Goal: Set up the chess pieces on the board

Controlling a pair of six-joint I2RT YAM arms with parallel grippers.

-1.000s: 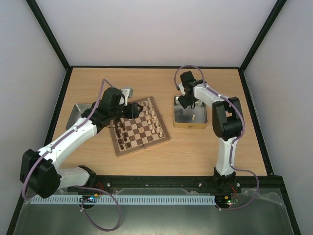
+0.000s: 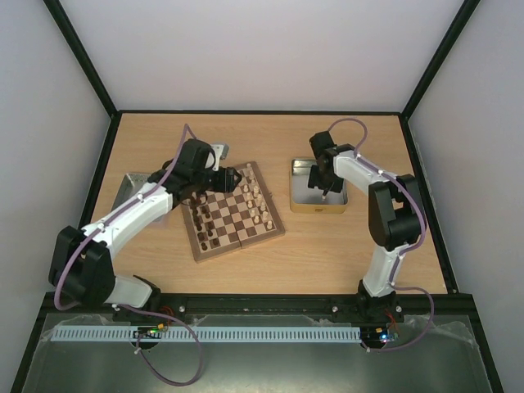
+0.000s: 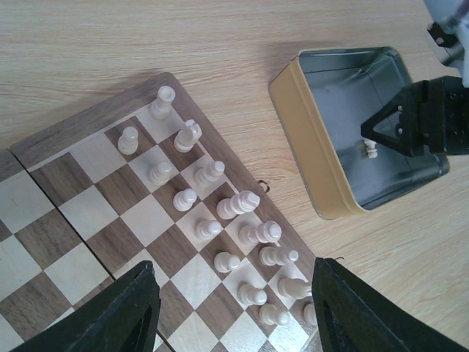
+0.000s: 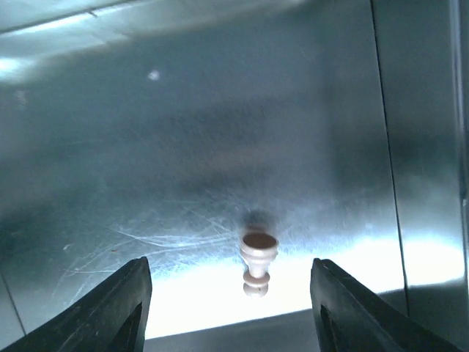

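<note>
The chessboard (image 2: 241, 233) holds rows of dark and white pieces; white ones such as a tall piece (image 3: 245, 202) line one side in the left wrist view. My left gripper hangs open above the board, nothing between its fingers. In the gold-sided metal tin (image 3: 299, 125) lies a single white piece (image 4: 256, 260). My right gripper is over that piece inside the tin, its fingers apart on either side of it in the right wrist view, not touching it as far as shows.
A second metal tray (image 2: 127, 187) sits at the left, partly behind my left arm. Bare table surrounds the board and tin, mostly toward the front and right.
My right gripper has moved toward the front, from the tin's back part to over the piece. My left arm has shifted slightly.
</note>
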